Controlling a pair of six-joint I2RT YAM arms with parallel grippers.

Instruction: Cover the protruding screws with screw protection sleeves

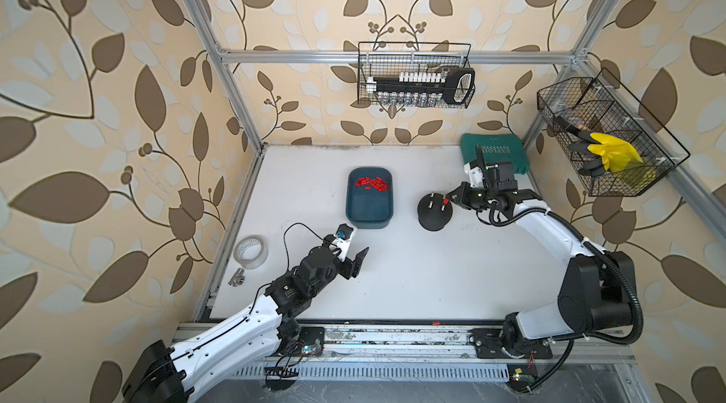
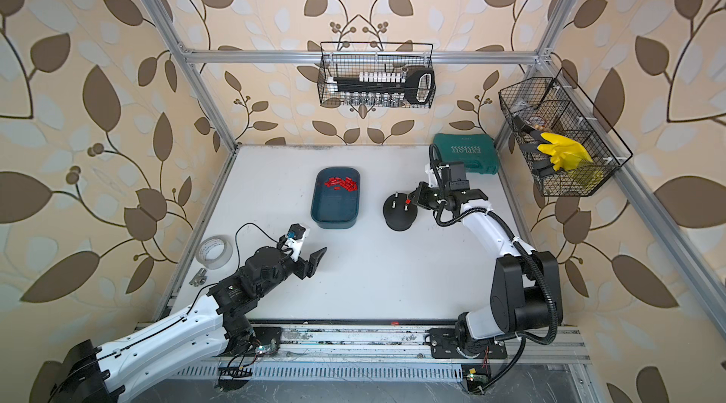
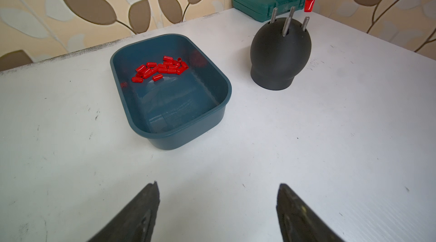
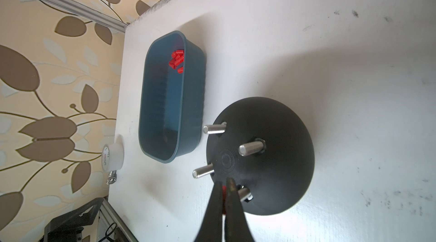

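Observation:
A black domed base (image 3: 280, 53) carries several protruding steel screws (image 4: 249, 148), all bare where visible. My right gripper is shut on a red sleeve (image 3: 309, 6) at the dome's right, beside a screw. More red sleeves (image 3: 159, 69) lie in a blue tray (image 3: 181, 130) left of the dome. My left gripper hangs over the bare front-left table, part open with nothing between its fingers.
A green case (image 3: 258, 1) lies at the back right. A tape roll (image 1: 261, 251) and a small metal part (image 1: 236, 276) sit at the left edge. The front middle of the table (image 1: 423, 282) is clear.

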